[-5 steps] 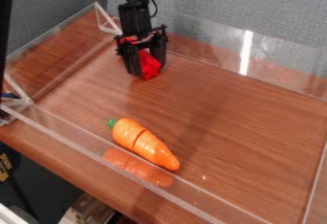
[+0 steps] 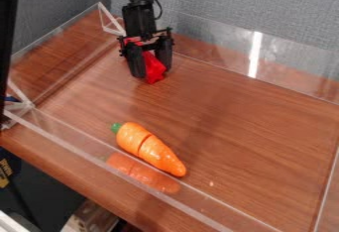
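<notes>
My black gripper [image 2: 146,56] is low over the back left part of the wooden board, around a red object [image 2: 154,69] that is partly hidden by the fingers. Whether the fingers are shut on it or just around it I cannot tell. An orange toy carrot [image 2: 151,149] with a green tip lies near the front edge, well apart from the gripper.
Clear plastic walls [image 2: 255,50] edge the wooden surface [image 2: 252,137], with white brackets at the left corners. The middle and right of the surface are free. A grey textured wall stands behind.
</notes>
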